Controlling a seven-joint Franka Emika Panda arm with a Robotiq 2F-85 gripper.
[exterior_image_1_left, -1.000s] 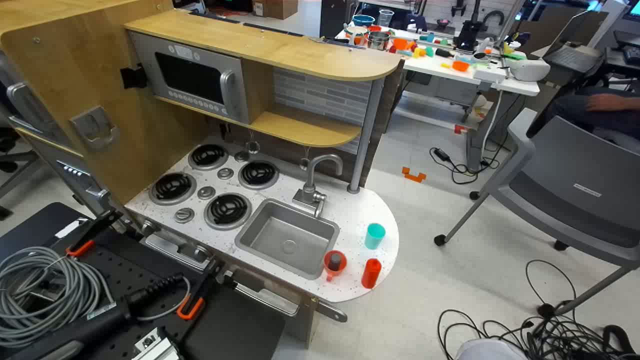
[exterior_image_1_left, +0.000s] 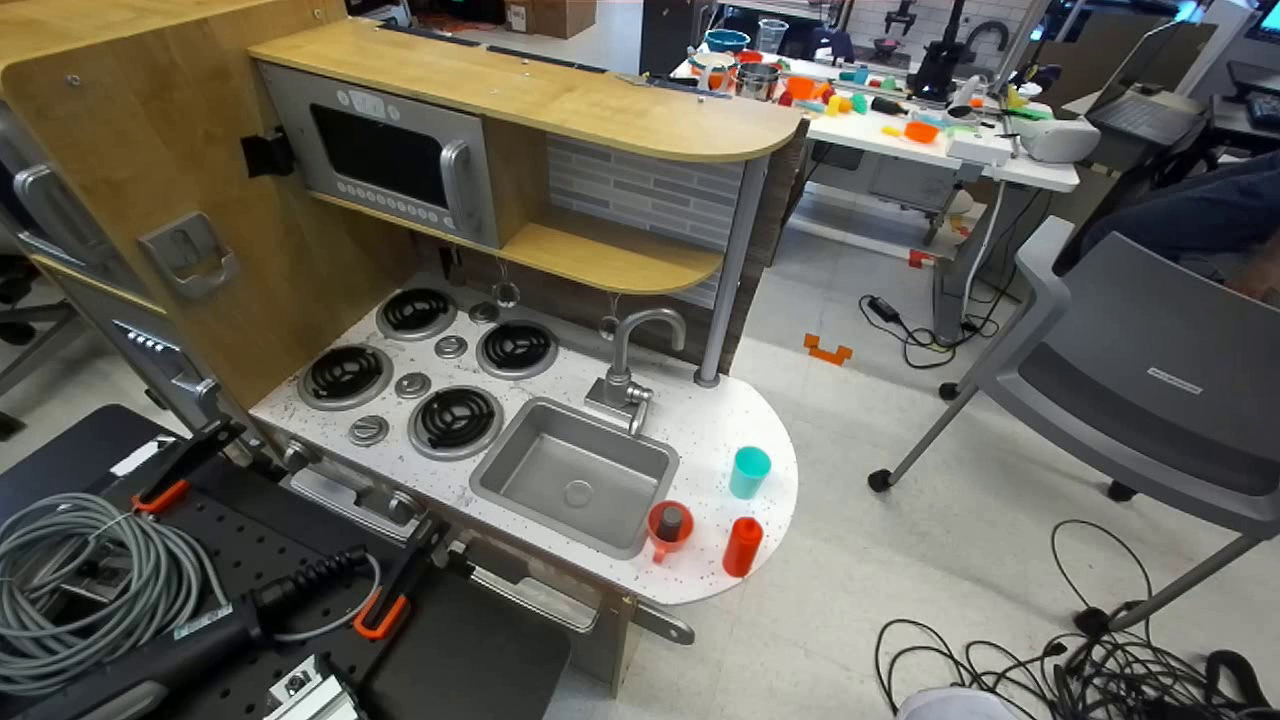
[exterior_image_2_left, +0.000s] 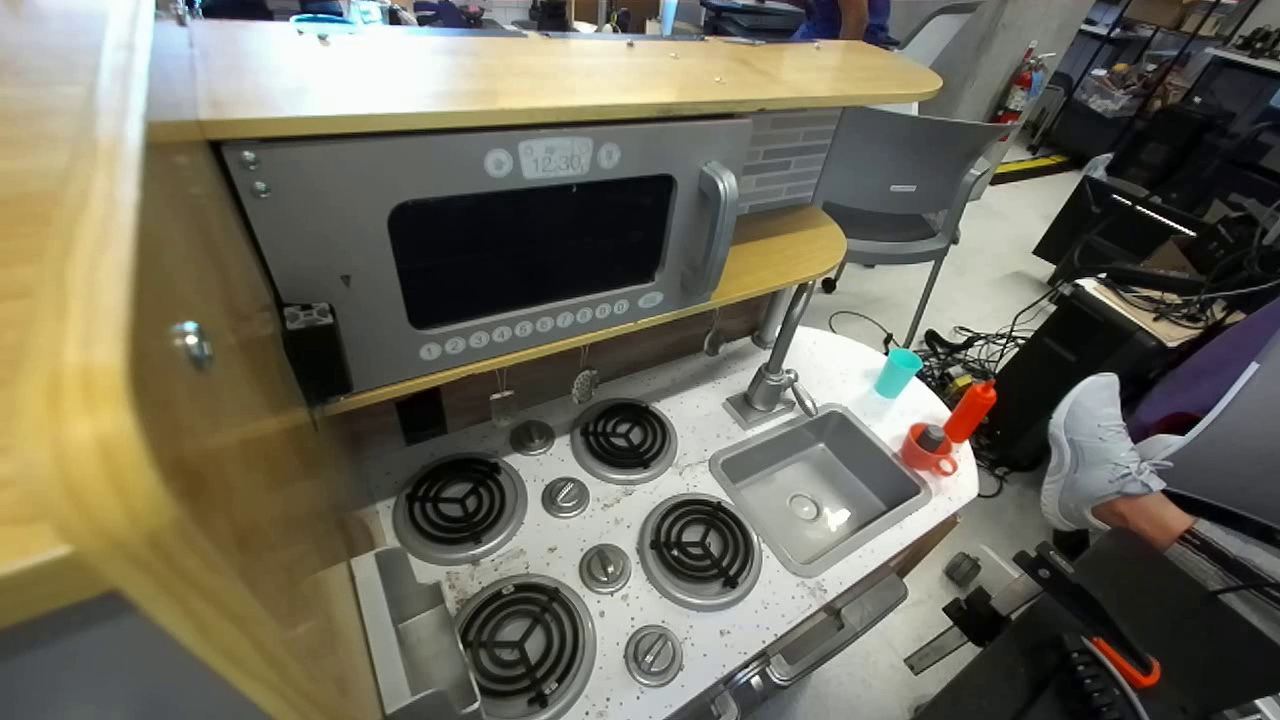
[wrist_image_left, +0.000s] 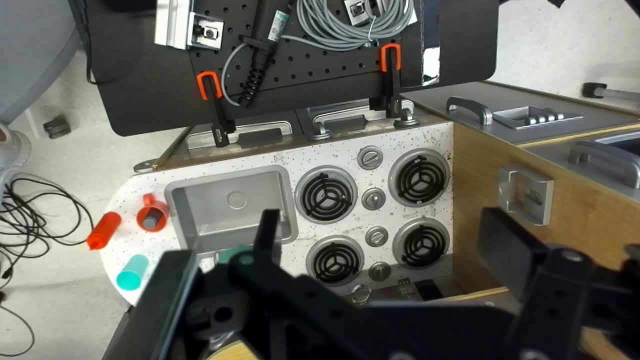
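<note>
My gripper is open in the wrist view, high over the toy kitchen counter, its black fingers wide apart with nothing between them. Neither exterior view shows the gripper. At the rounded end of the counter stand a teal cup (exterior_image_1_left: 750, 473), a red bottle (exterior_image_1_left: 743, 547) and a red mug (exterior_image_1_left: 669, 527). A dark grey object (wrist_image_left: 152, 219) sits inside the mug. The mug is close beside the grey sink (exterior_image_1_left: 584, 488), whose basin looks empty.
Several black-coiled burners (exterior_image_2_left: 699, 545) and grey knobs cover the other side of the counter. A curved faucet (exterior_image_1_left: 620, 372) rises behind the sink, under the wooden shelf (exterior_image_1_left: 624, 254). The microwave (exterior_image_2_left: 528, 246) is shut. A black board (wrist_image_left: 312, 72) with cables borders the kitchen's front.
The counter objects have not moved. Only the seated person at the right has shifted an arm, and the pale thing at the bottom edge has moved slightly.
</note>
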